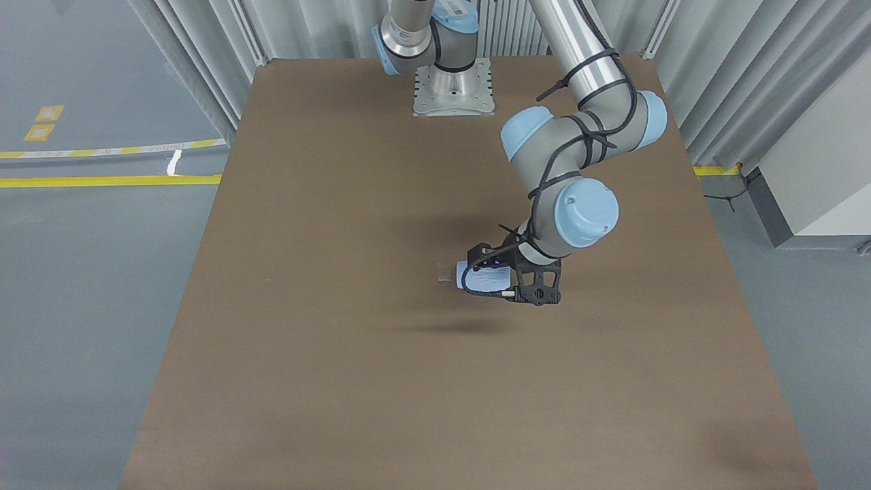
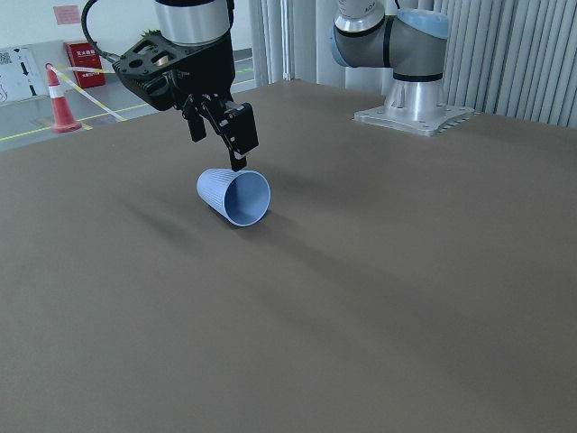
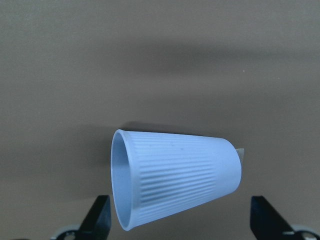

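Note:
A light blue ribbed cup (image 2: pixel 216 189) lies on its side on the brown table (image 1: pixel 326 367); in the wrist view the cup (image 3: pixel 180 175) has its mouth to the left and a small clear piece (image 3: pixel 240 152) by its base. My gripper is open above the cup, one black finger at each end of it, with nothing held. In the front view the cup (image 1: pixel 482 279) is partly covered by the gripper's housing and cable.
My own arm on a base plate (image 1: pixel 453 98) stands at the back edge of the table. The rest of the tabletop is bare.

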